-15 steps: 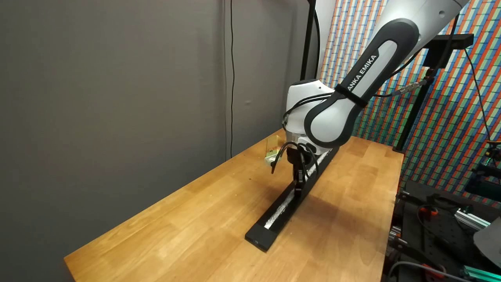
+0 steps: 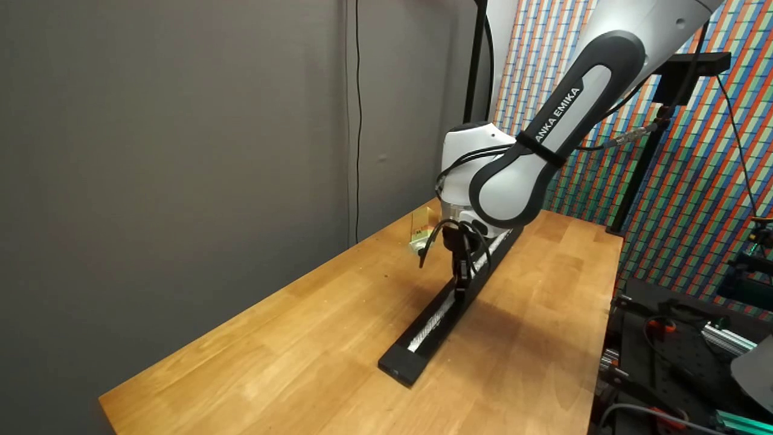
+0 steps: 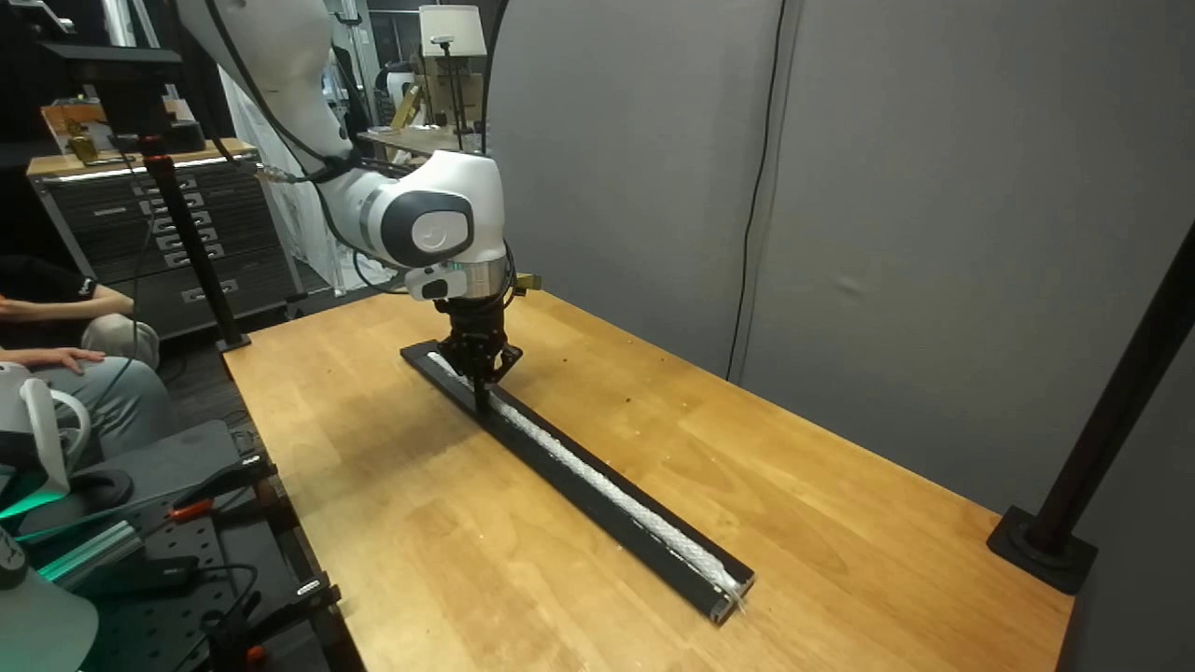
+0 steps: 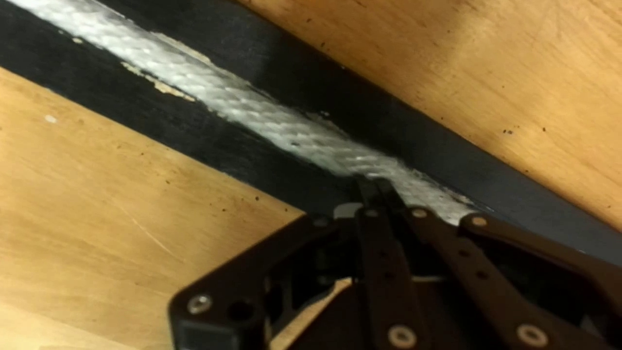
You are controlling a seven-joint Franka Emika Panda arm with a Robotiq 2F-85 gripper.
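Observation:
A long black bar (image 3: 646, 548) with a groove along its middle lies across the wooden table. White braided rope (image 3: 599, 483) fills the groove and is frayed at the near end in exterior view 2. Over the bar, nearer its far end in that view, my gripper (image 3: 482, 405) points straight down. In the wrist view the gripper is shut, its fingertips meeting at the edge of the rope (image 4: 256, 116). Nothing shows between the fingers. Whether the tips press on the rope or hover just above it, I cannot tell.
Bare wooden table (image 2: 290, 341) lies on both sides of the bar. A small yellowish clear object (image 2: 420, 226) is fixed to the arm's wrist, on the side toward the wall. A black post (image 3: 1070, 482) rises at the table's right side in exterior view 2.

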